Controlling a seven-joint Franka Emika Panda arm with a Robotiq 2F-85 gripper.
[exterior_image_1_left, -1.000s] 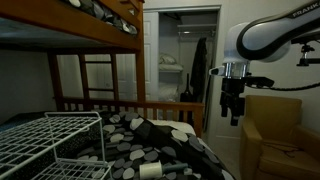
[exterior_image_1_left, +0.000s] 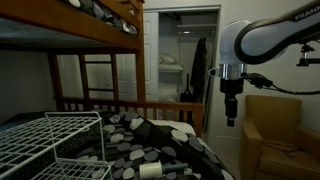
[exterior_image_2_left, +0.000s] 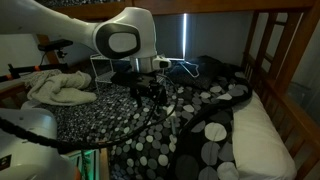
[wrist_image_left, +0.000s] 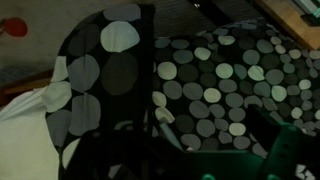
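Note:
My gripper (exterior_image_1_left: 231, 112) hangs pointing down from the arm, at the right side of the bed in exterior view 1. Dark fingers stand wide apart at the lower edge of the wrist view, open, and I make out nothing between them. The bed carries a black cover (wrist_image_left: 205, 85) with grey and white dots. A dotted fold of cloth (wrist_image_left: 115, 75) lies at the left of the wrist view, beside something white. On the bed in exterior view 1 rests a small pale cylinder (exterior_image_1_left: 150, 171). Exterior view 2 shows the gripper (exterior_image_2_left: 157, 92) dimly against the dotted cover.
A white wire rack (exterior_image_1_left: 55, 135) stands at the left. Wooden bunk-bed rails (exterior_image_1_left: 170, 107) run behind the bed, and a tan armchair (exterior_image_1_left: 280, 130) sits at the right. A white pillow (exterior_image_2_left: 262, 140) lies along the rail in exterior view 2.
The gripper has shifted slightly left and its wrist has turned a little in exterior view 1. Things on the bed look unchanged.

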